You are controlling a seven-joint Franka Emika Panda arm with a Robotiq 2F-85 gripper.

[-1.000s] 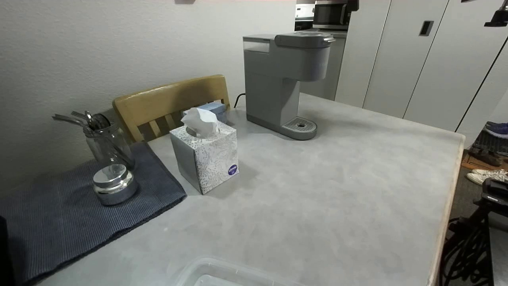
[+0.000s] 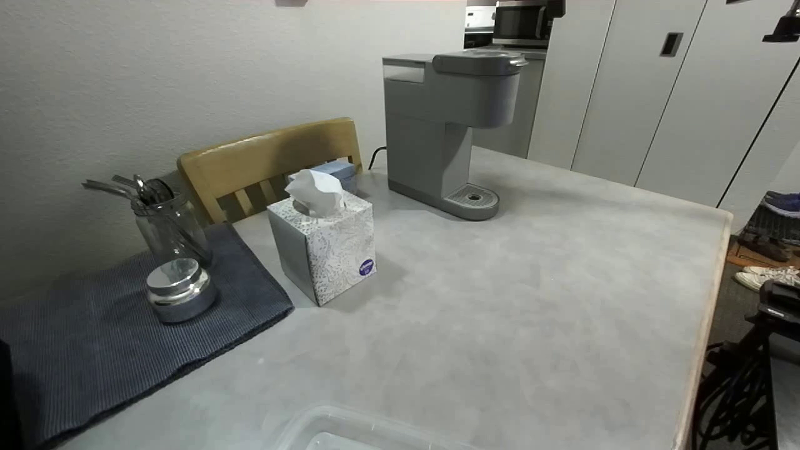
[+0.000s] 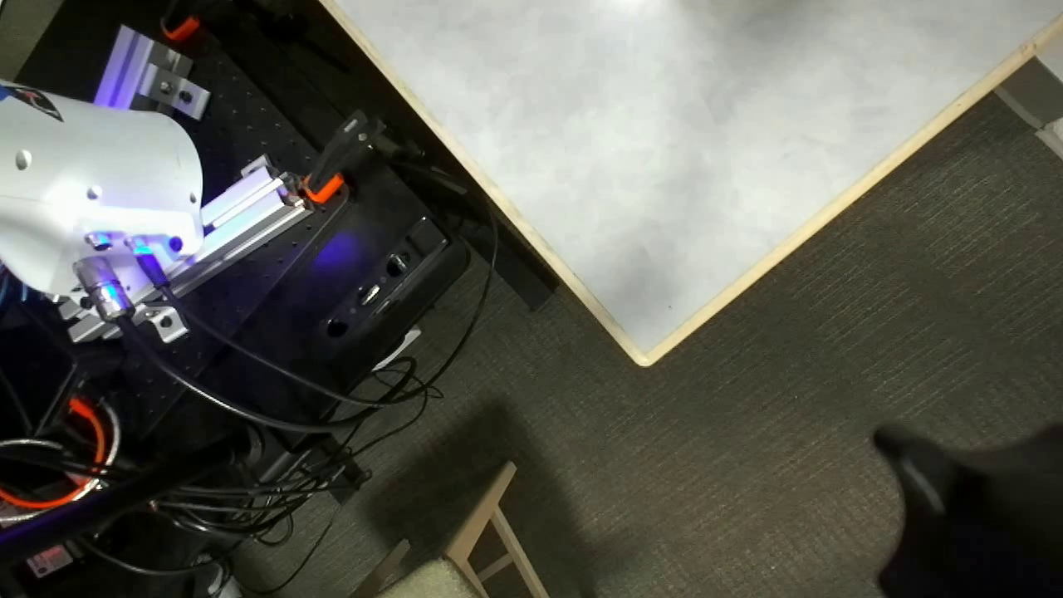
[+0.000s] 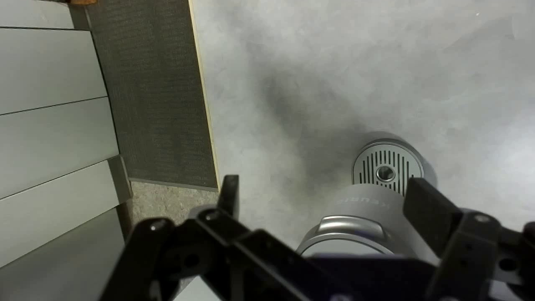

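Observation:
A grey coffee maker [image 2: 412, 135] stands upright on the table [image 2: 562, 300] near the wall, its lid down. From above, in the wrist view, its silver lid handle [image 4: 352, 225] and slotted drip tray [image 4: 371, 168] show, with nothing on the tray. My gripper is open above the machine, its two dark fingers wide apart. Nothing is held between them; the machine's top shows through the gap from below. In the first exterior view a dark fingertip of the gripper shows at the top edge, by the microwave, and the second exterior view does not show its fingers.
Left of the machine stand a tissue box [image 2: 334, 247], a glass jar of utensils [image 2: 169, 229] and a silver-lidded jar [image 2: 180, 291] on a blue placemat [image 2: 105, 345]. A clear container [image 2: 352, 431] shows at the near edge. The table's middle and right are bare.

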